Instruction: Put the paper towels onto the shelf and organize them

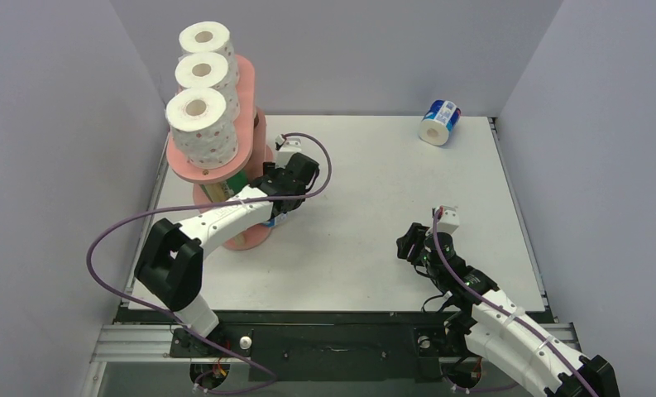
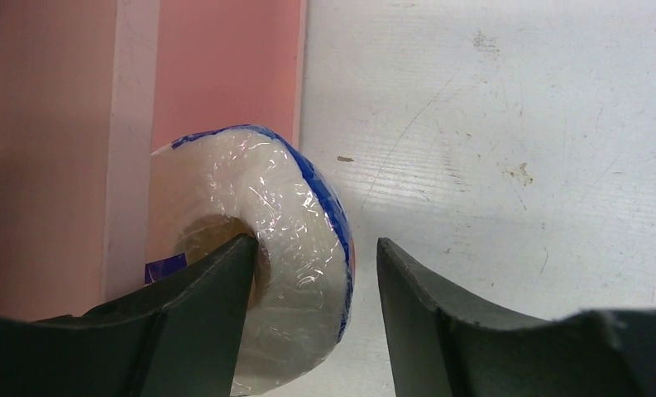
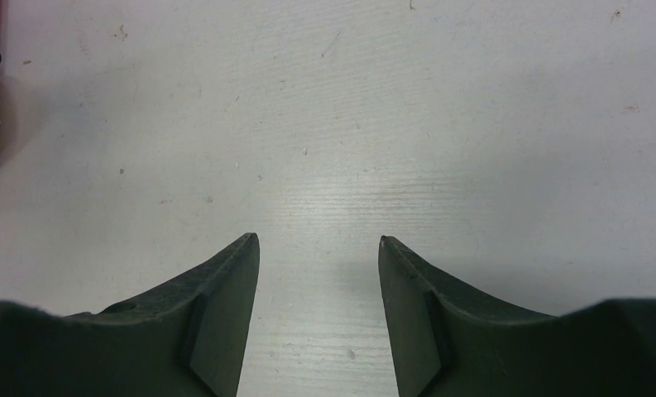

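Observation:
A pink two-level shelf (image 1: 245, 107) stands at the left, three white paper towel rolls (image 1: 202, 132) upright in a row on its top. On its lower level, a blue-edged wrapped roll (image 2: 304, 281) shows end-on in the left wrist view. My left gripper is open there: one finger overlaps the roll's core hole, the other stands just outside its right edge with a small gap. Whether the first finger reaches into the hole I cannot tell. Another blue-wrapped roll (image 1: 439, 122) lies on its side at the back right. My right gripper is open and empty, above bare table.
The middle of the white table (image 1: 353, 207) is clear between the two arms. Grey walls (image 1: 605, 165) close in the sides and back. A purple cable (image 1: 217, 203) loops over the left arm.

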